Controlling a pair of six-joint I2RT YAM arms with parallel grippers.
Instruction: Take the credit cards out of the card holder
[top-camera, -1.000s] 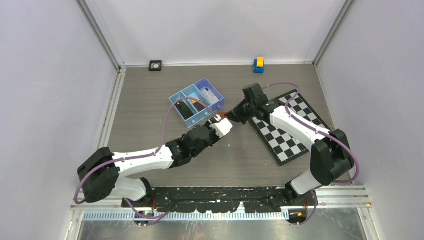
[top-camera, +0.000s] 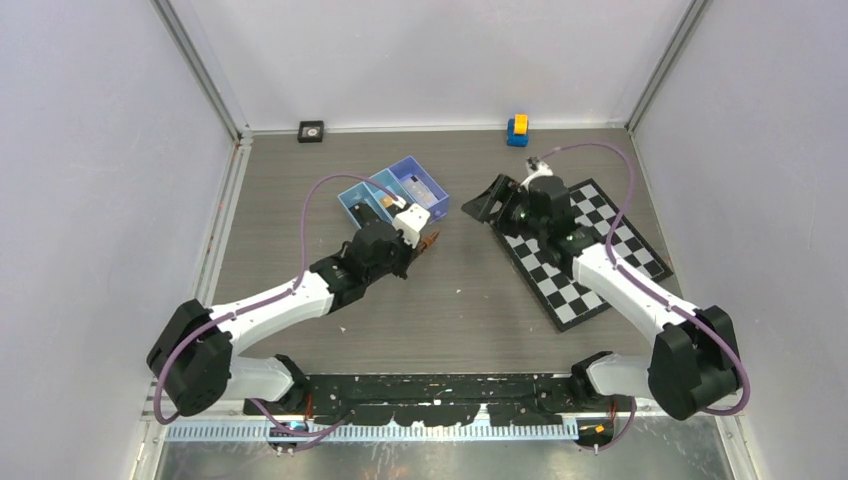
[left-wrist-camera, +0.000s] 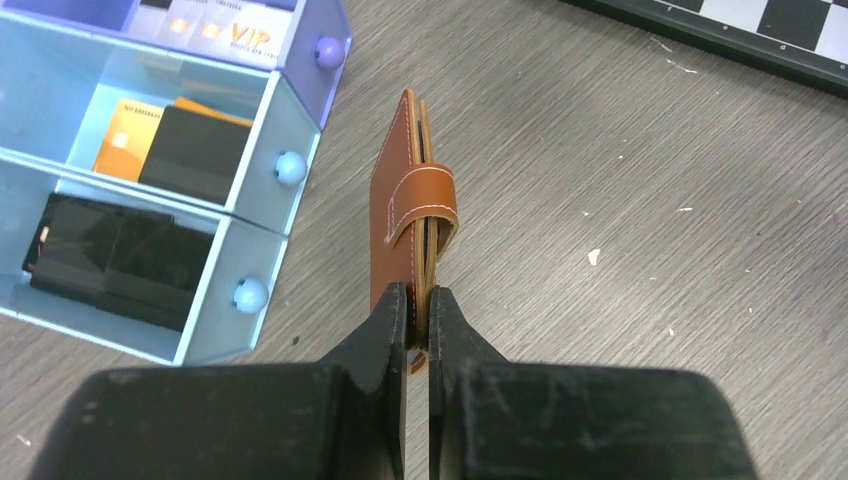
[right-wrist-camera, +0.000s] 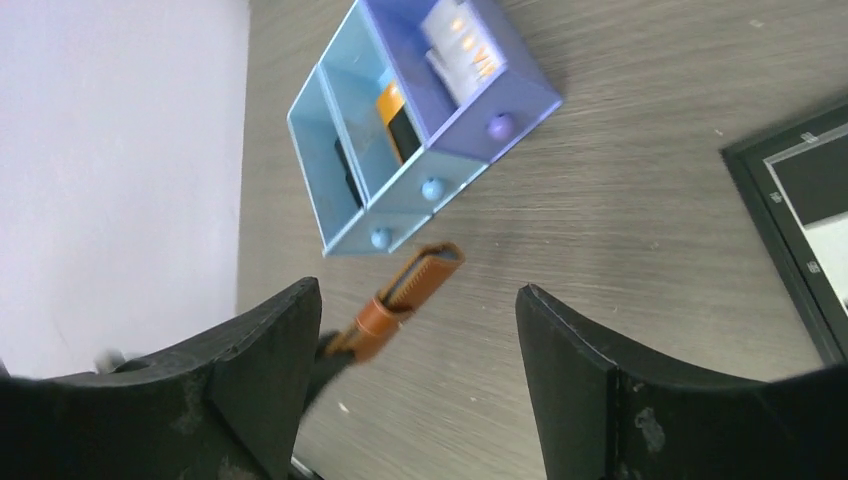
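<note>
A brown leather card holder with a strap stands upright in my left gripper, which is shut on it; it also shows tilted in the right wrist view (right-wrist-camera: 395, 300). From above, it is a small brown shape (top-camera: 429, 241) beside the left gripper. My right gripper is open with nothing between its fingers, up and to the right of the holder in the top view. Light blue compartments (left-wrist-camera: 230, 320) hold dark items and an orange one; the purple compartment (left-wrist-camera: 315, 90) holds light cards, one marked VIP.
A checkerboard (top-camera: 583, 300) lies on the right of the table. A small black square object (top-camera: 311, 131) and a blue and yellow object (top-camera: 518, 131) stand at the back. The middle front of the table is clear.
My left gripper has drawn back to the left with the holder. My right gripper has moved away from the holder, up and to the right, and stands more open.
</note>
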